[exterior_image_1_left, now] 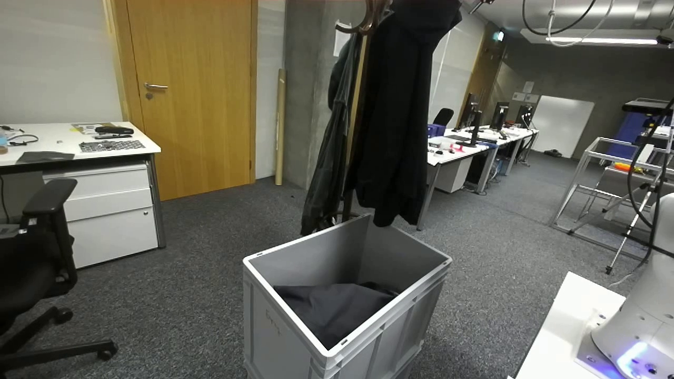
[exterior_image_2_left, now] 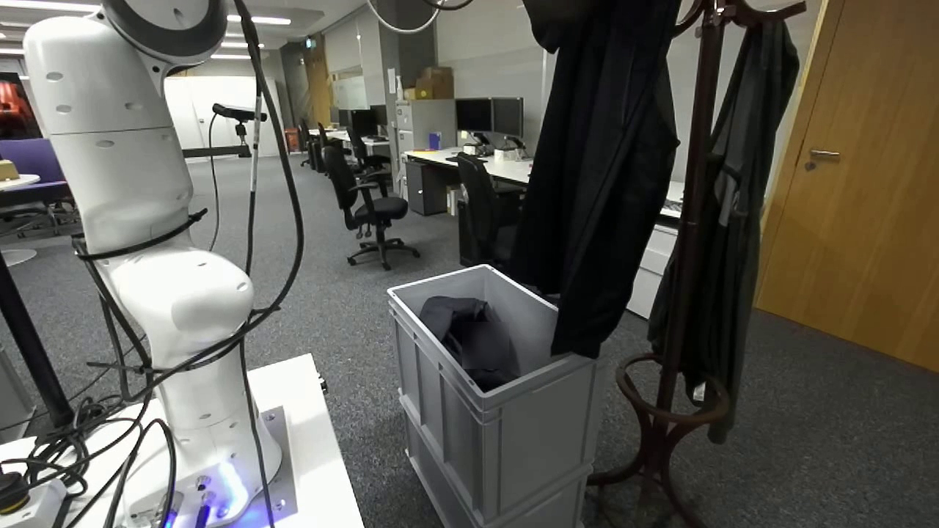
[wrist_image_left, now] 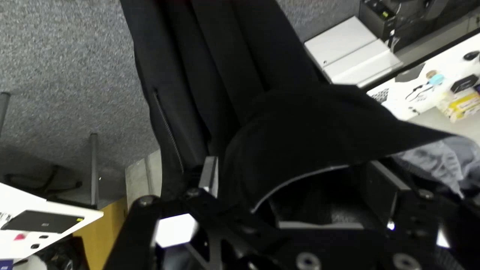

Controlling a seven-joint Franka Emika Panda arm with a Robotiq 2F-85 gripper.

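A black jacket (exterior_image_1_left: 401, 113) hangs from a coat stand (exterior_image_2_left: 695, 202), its lower hem over the grey crate (exterior_image_2_left: 538, 440). In the wrist view my gripper is open, with the fingers (wrist_image_left: 209, 174) wide apart. The jacket's dark upper part (wrist_image_left: 310, 121), with a curved pale edge, fills the view between and beyond them. Whether any of that cloth lies within the fingers I cannot tell. Dark cloth (exterior_image_1_left: 338, 309) lies crumpled in the bottom of the crate. Both exterior views leave nearly all of the gripper above their top edge.
Behind the stand's pole hangs a second, greyish garment (exterior_image_2_left: 739, 176). My arm's base stands on a white table (exterior_image_2_left: 308, 422) beside the crate, with loose cables around it. A black office chair (exterior_image_1_left: 38, 252) and desks stand farther off. Carpet floor is open around the crate.
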